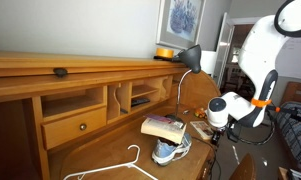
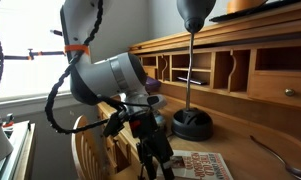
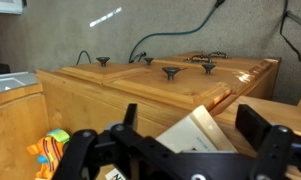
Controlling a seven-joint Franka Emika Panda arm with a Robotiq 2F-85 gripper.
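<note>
My gripper stands open at the desk's front edge, low over the drawer fronts. In the wrist view its black fingers point(image 3: 252, 124) are set wide apart. A white-edged flat thing point(image 3: 202, 130) shows between and beyond them; whether they touch it cannot be told. From the side, the gripper point(image 1: 216, 146) is at the right end of the desk, partly hidden by its own arm. A printed sheet or magazine point(image 2: 202, 166) lies on the desktop beside the arm in the second exterior view.
A blue-grey shoe point(image 1: 168, 152), a book point(image 1: 163, 127) and a white hanger point(image 1: 112, 168) lie along the desk. The lamp base point(image 2: 192, 125) stands behind the sheet. Knobbed drawers point(image 3: 170, 72) face out from the desk, with the floor beyond them. Something orange point(image 3: 50, 150) lies at lower left in the wrist view.
</note>
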